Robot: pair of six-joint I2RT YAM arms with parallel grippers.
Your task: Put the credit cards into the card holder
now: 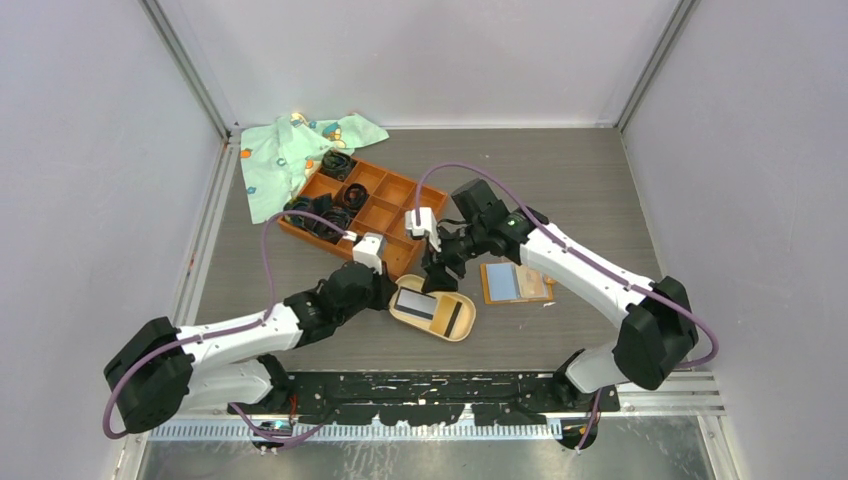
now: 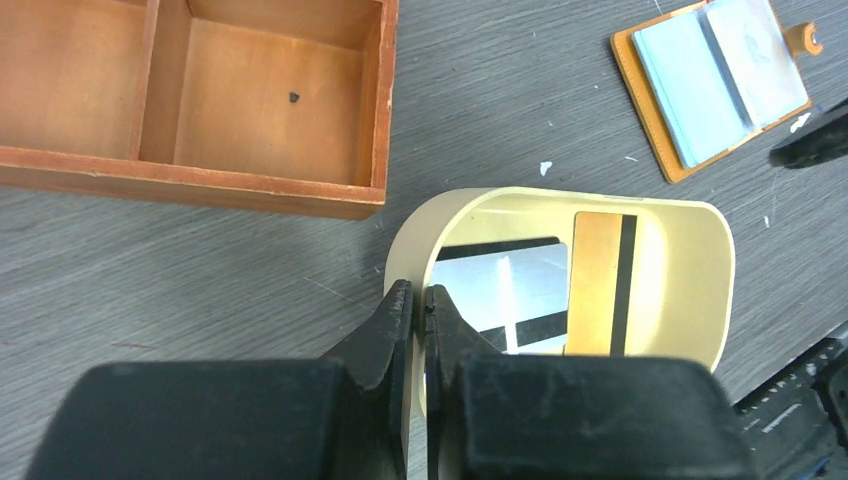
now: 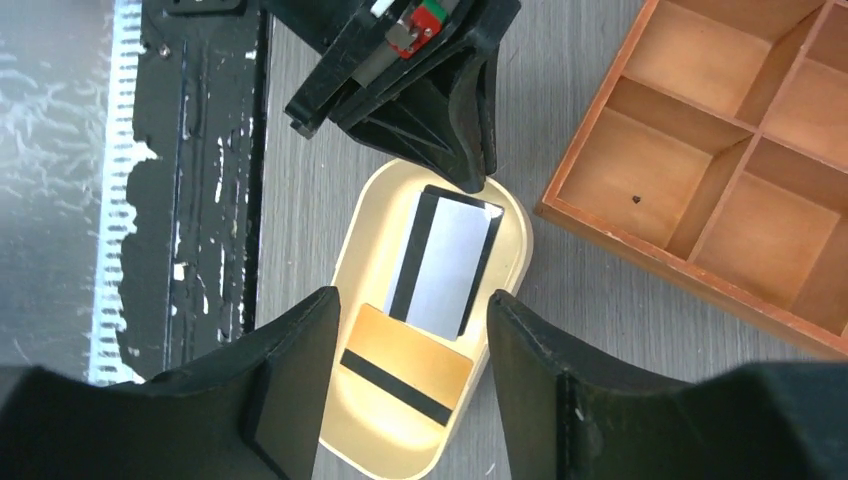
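A cream tray [image 1: 459,332] holds a pale card [image 3: 450,265] with dark stripes and an orange card [image 3: 410,360] with one dark stripe, both lying flat. Under the pale card another dark edge shows. My left gripper is shut on the tray's end wall. Above the tray hangs my right gripper, its fingers apart and nothing between them. The orange card holder [image 2: 655,110], with pale blue cards [image 2: 690,85] in it, lies open on the table, to the right of the tray in the top view.
Behind the tray stands a brown compartment box [image 1: 378,213] with several dark cables in its left part. A patterned green cloth [image 1: 275,160] lies at the back left. The table [image 1: 560,190] is clear at the back right.
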